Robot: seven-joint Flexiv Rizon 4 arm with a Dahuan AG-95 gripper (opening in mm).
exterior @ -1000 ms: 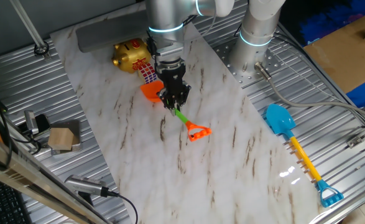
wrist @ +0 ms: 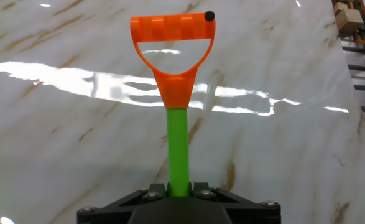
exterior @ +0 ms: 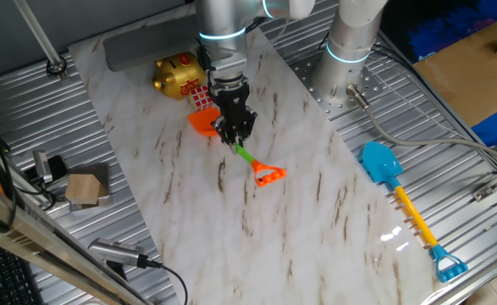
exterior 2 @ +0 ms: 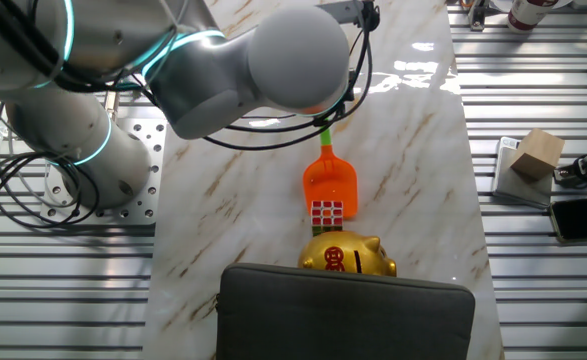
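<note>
A toy shovel with an orange blade (exterior 2: 330, 184), a green shaft (wrist: 178, 146) and an orange D-shaped handle (wrist: 173, 28) is held by my gripper (exterior: 234, 138). In the wrist view the fingers are shut around the shaft, the handle pointing away from them. The blade's front edge is at a red-and-white cube (exterior 2: 327, 214); whether they touch, I cannot tell. Right behind the cube stands a gold piggy bank (exterior: 179, 75). The arm hides part of the shaft in both exterior views.
A dark grey case (exterior 2: 345, 315) stands behind the piggy bank at the marble board's end. Off the board lie a blue-and-yellow shovel (exterior: 410, 207) and a wooden block (exterior: 83, 189). Much of the marble surface (exterior: 256, 246) on the handle side is bare.
The gripper and the shovel it holds have shifted slightly toward the cube and piggy bank. The grip on the shaft looks the same.
</note>
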